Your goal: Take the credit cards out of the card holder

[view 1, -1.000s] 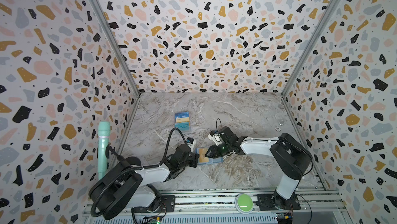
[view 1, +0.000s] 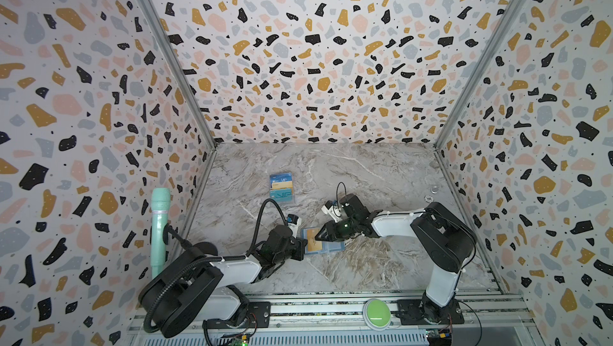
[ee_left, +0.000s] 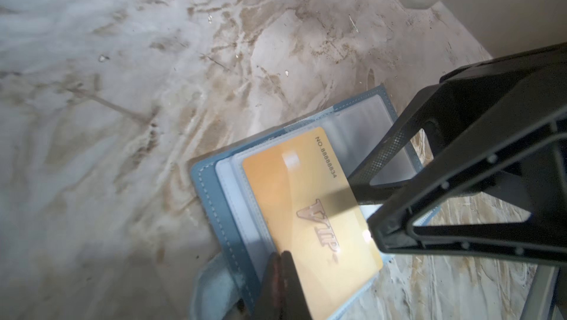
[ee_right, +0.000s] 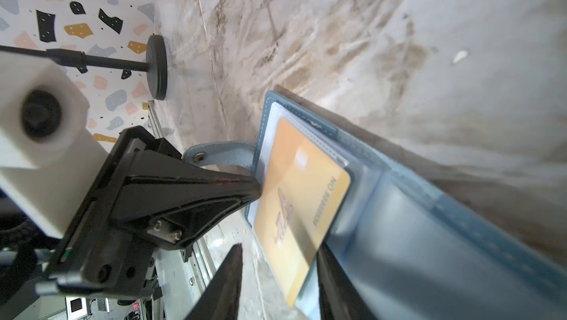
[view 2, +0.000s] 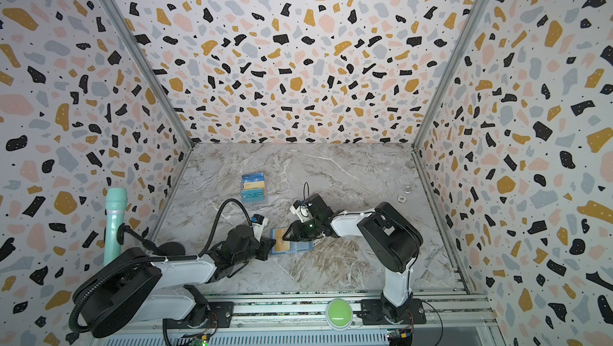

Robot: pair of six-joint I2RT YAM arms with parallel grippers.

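The open blue card holder (ee_left: 218, 213) lies on the marble table, with a golden VIP card (ee_left: 313, 225) over its left half. My left gripper is shut at the card's left side, its tips down against the holder; whether the thin pocket edge is between them cannot be told. From the right, my right gripper reaches over the card with its fingers part open. One right fingertip (ee_right: 323, 255) is close to the card's numbered edge. In the left wrist view that gripper's shadow falls on the card. The holder's clear right pocket (ee_left: 360, 128) looks empty.
Blue, yellow and teal cards in a clear holder (view 1: 281, 186) lie farther back. A teal microphone-like object (view 1: 160, 231) stands on the left. Small round items (view 1: 429, 199) sit at the far right. The table behind the arms is mostly clear.
My right gripper has shifted slightly over the card, and its arm has moved a little. My left gripper has moved only slightly. The card and holder look about the same.
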